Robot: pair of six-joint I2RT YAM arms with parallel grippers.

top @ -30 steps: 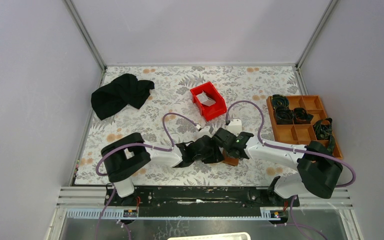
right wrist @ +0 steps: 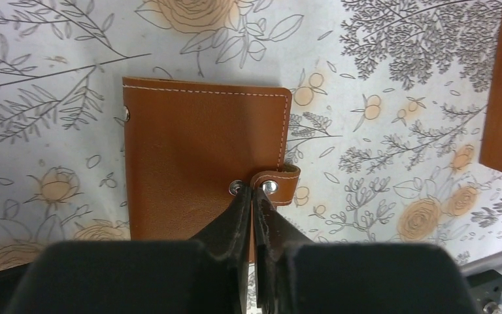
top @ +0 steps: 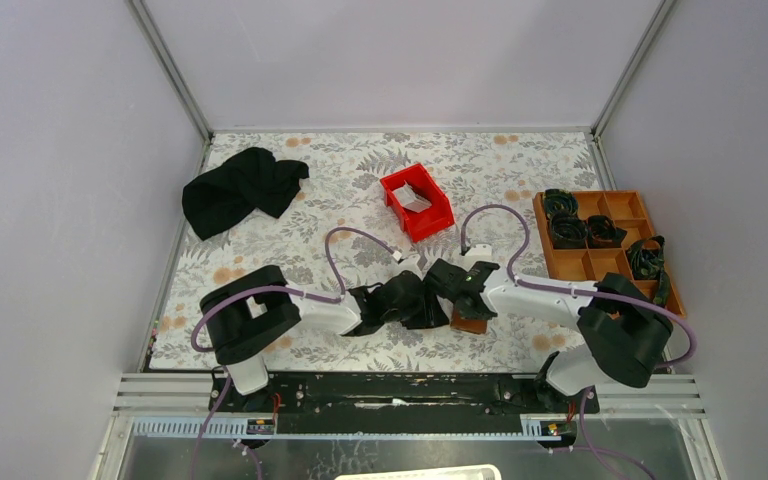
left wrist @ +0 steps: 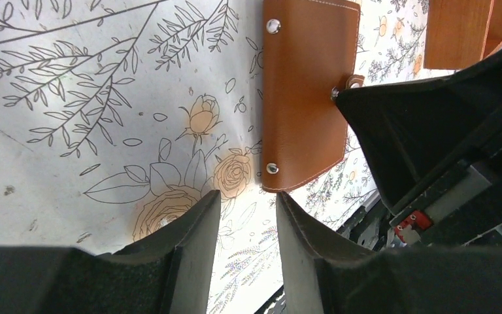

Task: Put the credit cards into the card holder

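Observation:
The brown leather card holder (top: 470, 325) lies on the floral mat beneath both arms, its snap strap at one edge. In the left wrist view my left gripper stands part open just left of the holder (left wrist: 304, 131), nothing between its fingers. In the right wrist view my right gripper has its fingertips close together at the strap (right wrist: 284, 185) on the holder (right wrist: 196, 144); whether it grips the strap is unclear. A red bin (top: 435, 220) at the back holds pale flat items, possibly the cards.
A wooden compartment tray (top: 590, 264) with black coiled straps stands at the right. A black cloth (top: 240, 190) lies at the back left. The mat's middle left is free; a black rail runs along the front.
My right gripper has shifted slightly toward the front right and its elbow toward the back left, and more of the holder shows in the top view. The left arm has barely moved.

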